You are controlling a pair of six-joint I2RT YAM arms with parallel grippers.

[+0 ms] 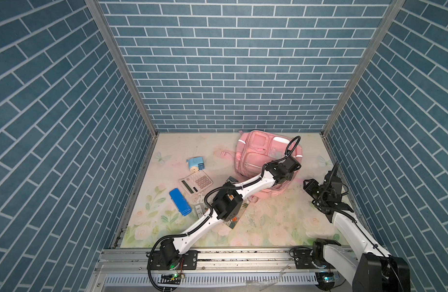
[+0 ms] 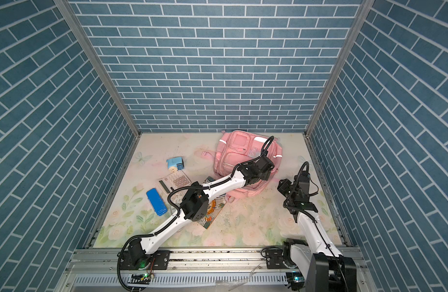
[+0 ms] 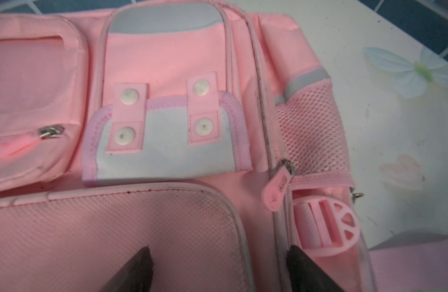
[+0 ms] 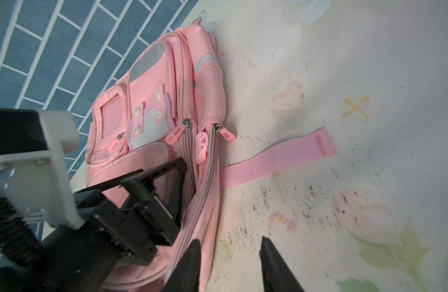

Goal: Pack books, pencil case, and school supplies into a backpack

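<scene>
The pink backpack lies at the back of the table, its pocketed front facing up. My left gripper stands open over the backpack's right-hand side, above the mesh pocket edge and the side zipper, with nothing held. To the right of the bag, over bare table, my right gripper is part open and empty. A book lies in front of the bag, partly hidden under the left arm. On the left lie a blue pencil case, a pink calculator and a small blue item.
A pink strap stretches from the bag's right side across the table. A small grey item lies beside the pencil case. The table's front right is clear; brick-patterned walls stand at the back and sides.
</scene>
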